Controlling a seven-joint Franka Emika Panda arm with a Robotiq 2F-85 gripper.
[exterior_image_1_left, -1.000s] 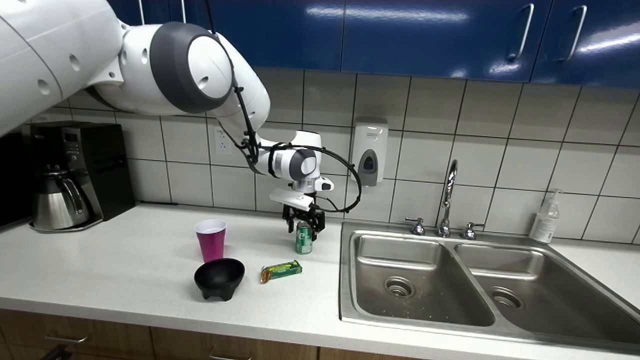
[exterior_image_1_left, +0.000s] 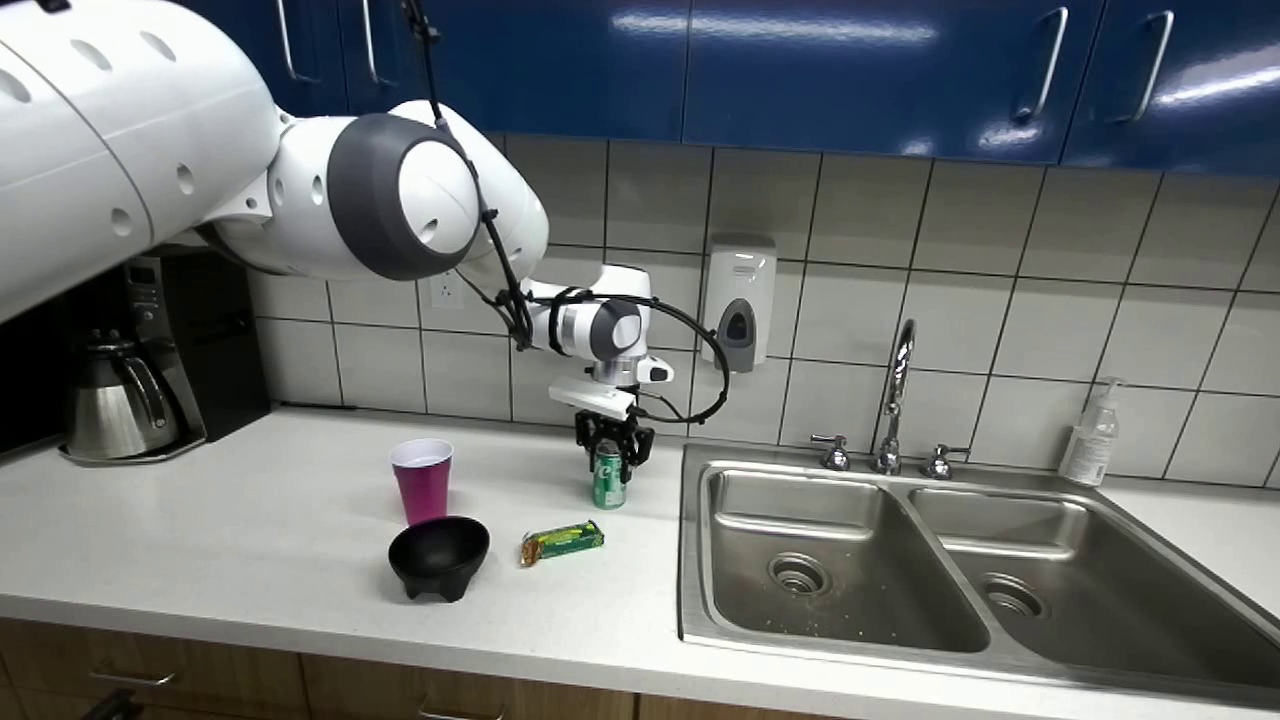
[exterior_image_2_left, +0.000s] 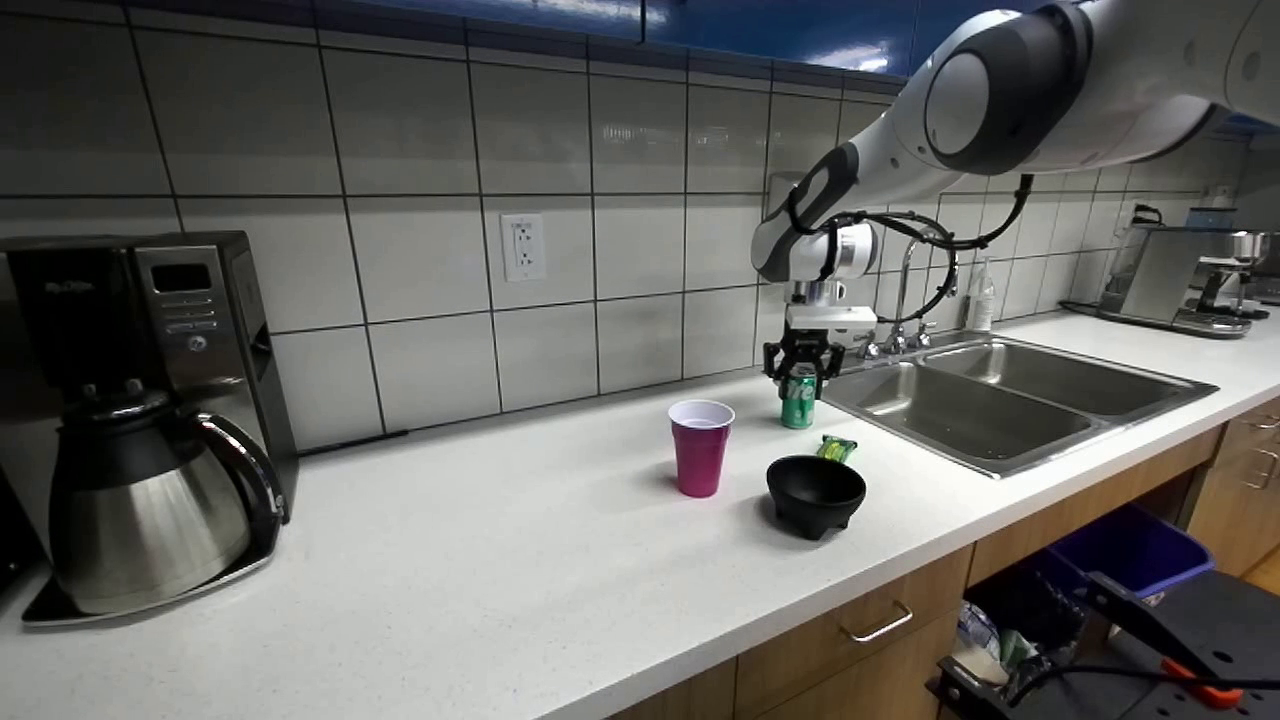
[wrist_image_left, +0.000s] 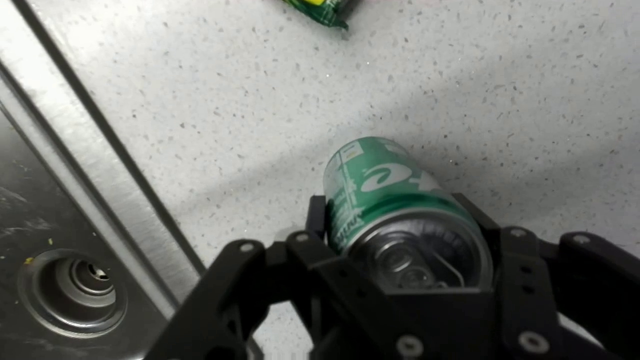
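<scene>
A green soda can (exterior_image_1_left: 609, 479) stands upright on the white counter, just left of the sink. My gripper (exterior_image_1_left: 617, 462) reaches down from above and is shut on the can's upper part. In the wrist view the can (wrist_image_left: 384, 180) sits between the two fingers, its silver top towards the camera and partly covered by the gripper. Exterior view 2 shows the same can (exterior_image_2_left: 798, 406) under the gripper, its base at counter level.
A green-and-yellow wrapped bar (exterior_image_1_left: 564, 541) lies in front of the can. Left of it are a black bowl (exterior_image_1_left: 439, 559) and a magenta cup (exterior_image_1_left: 422, 486). The steel sink (exterior_image_1_left: 692, 552) is close on the right. A coffee maker (exterior_image_2_left: 216, 312) stands far left, with bare counter between it and the cup.
The gripper has shifted slightly right and its fingers have closed in on the can. The arm's upper links sit lower. The can stands in nearly the same place.
</scene>
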